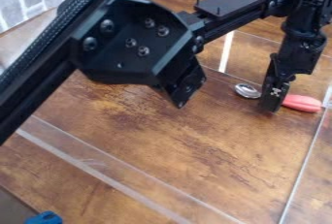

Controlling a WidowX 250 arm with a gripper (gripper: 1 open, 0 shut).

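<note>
My black gripper (pixel 274 94) points down at the right, low over the wooden table. Directly under or around it lies a utensil with a silver spoon head (pixel 248 90) on its left and a pink-red handle (pixel 304 103) on its right; the middle is hidden by the gripper. Whether the fingers are closed on it cannot be made out.
The arm crosses the upper left and centre. The table (pixel 155 160) is bare in the lower middle, with pale tape lines across it. A blue object (pixel 43 217) sits at the bottom left corner. A white railing stands at the upper left.
</note>
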